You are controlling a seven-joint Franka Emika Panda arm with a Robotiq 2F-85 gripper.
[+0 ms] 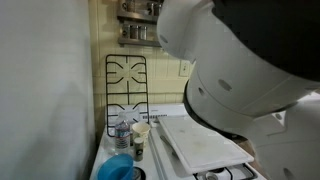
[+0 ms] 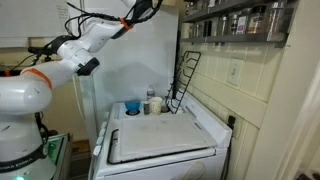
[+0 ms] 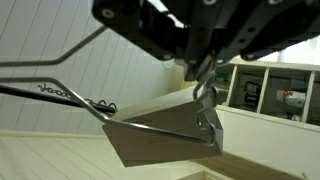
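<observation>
Dark fingers of my gripper fill the top of the wrist view. They are shut on a thin, bent metal rod (image 3: 165,130), which runs off to the left in long curved bars. Just behind the rod is a grey, box-like panel (image 3: 165,110); whether the two touch, I cannot tell. In exterior view 1, the white arm (image 1: 240,70) covers much of the right side and the gripper is hidden. From exterior view 2, the arm (image 2: 25,105) rises at the left toward the top edge, too small there to show the grip.
An open cabinet (image 3: 270,90) with things inside stands right in the wrist view. Below the arm lie a white board (image 2: 165,137), a blue bowl (image 1: 116,167), a clear bottle (image 1: 122,135) and a cream cup (image 1: 141,129). A black rack (image 1: 126,85) leans on the wall.
</observation>
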